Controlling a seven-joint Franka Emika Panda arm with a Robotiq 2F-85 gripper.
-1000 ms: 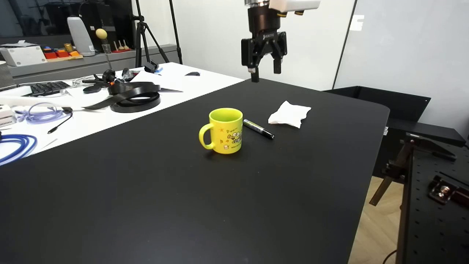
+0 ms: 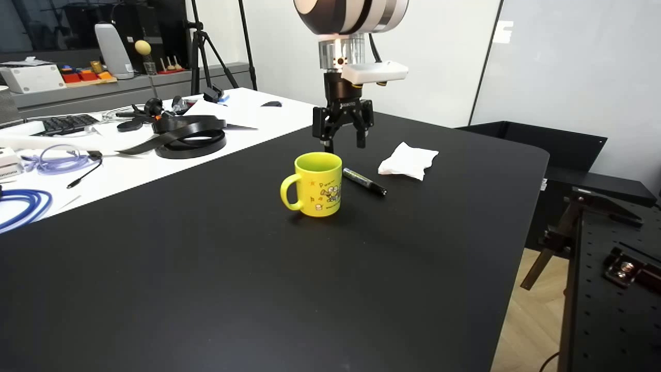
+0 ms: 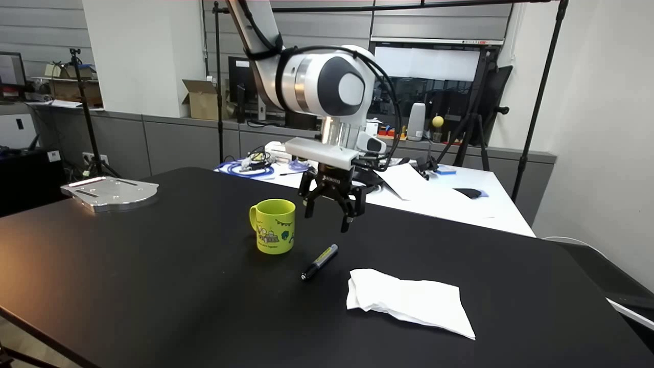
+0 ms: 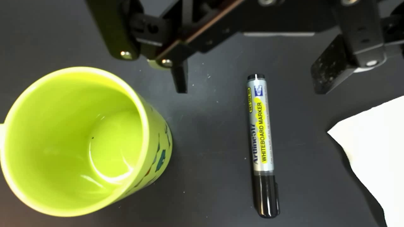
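My gripper is open with nothing between its fingers, held above the dark table. In the wrist view the whiteboard marker (image 4: 260, 128), silver with a black cap, lies below the gap, its plain end nearest the gripper. To its left an empty yellow-green mug (image 4: 155, 140) stands upright, its inside showing. Exterior view 1 has the gripper (image 2: 344, 148) behind the mug (image 2: 317, 186) and the marker (image 2: 365, 182). From exterior view 2, the gripper (image 3: 325, 222) hangs beyond the marker (image 3: 319, 261), with the mug (image 3: 275, 227) to the left.
A folded white cloth or tissue (image 3: 409, 303) lies on the table on the marker's other side from the mug. A metal plate (image 3: 111, 192) rests at the table's far left in exterior view 2. Much of the black table (image 2: 248, 291) is bare.
In exterior view 1 my gripper has come down and to the left, closer to the mug and marker. The mug, marker and white cloth have stayed where they were.
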